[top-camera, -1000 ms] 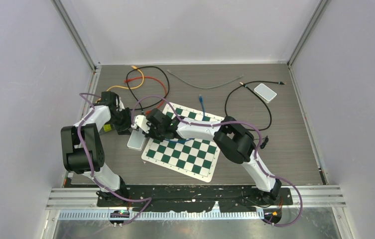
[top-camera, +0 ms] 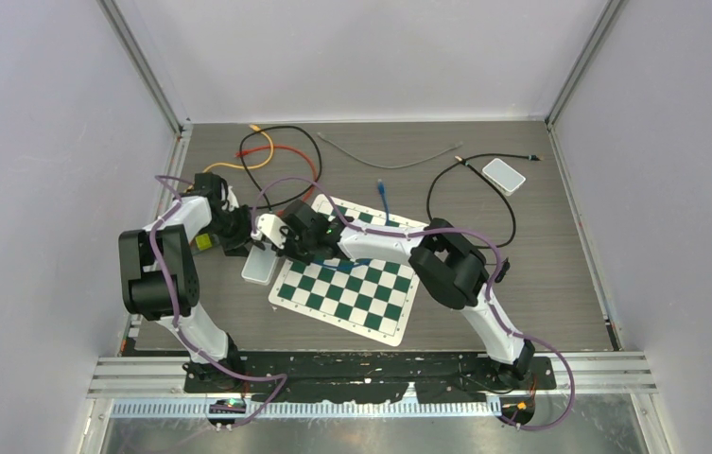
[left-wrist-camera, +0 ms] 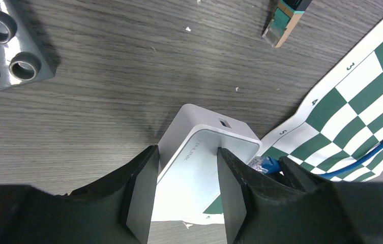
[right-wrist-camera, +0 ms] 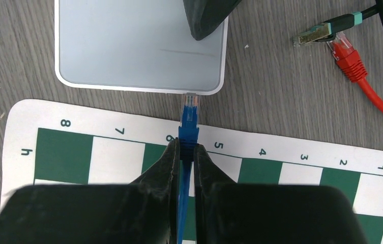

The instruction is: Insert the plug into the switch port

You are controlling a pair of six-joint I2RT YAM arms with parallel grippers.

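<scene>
The white TP-Link switch (left-wrist-camera: pixel 194 168) lies on the grey wood table, a small port opening in its side facing up in the left wrist view. My left gripper is partly open over it; one finger stands by its left edge, the other (right-wrist-camera: pixel 202 23) overlaps its top face. In the right wrist view my right gripper is shut on the blue plug (right-wrist-camera: pixel 188 133). The plug's clear tip (right-wrist-camera: pixel 190 101) meets the switch's lower edge there. Whether the tip sits inside a port cannot be told.
The green-and-white checkered board (top-camera: pixel 352 303) lies beside the switch, under the blue cable (left-wrist-camera: pixel 367 156). A black cable's plug (right-wrist-camera: pixel 314 35) and a red plug (right-wrist-camera: pixel 349 63) rest nearby. A grey studded block (left-wrist-camera: pixel 16 51) is at the left. Another white box (top-camera: pixel 503 176) lies far right.
The left arm has shifted very slightly to the right. The right arm, the switch and the board look about the same.
</scene>
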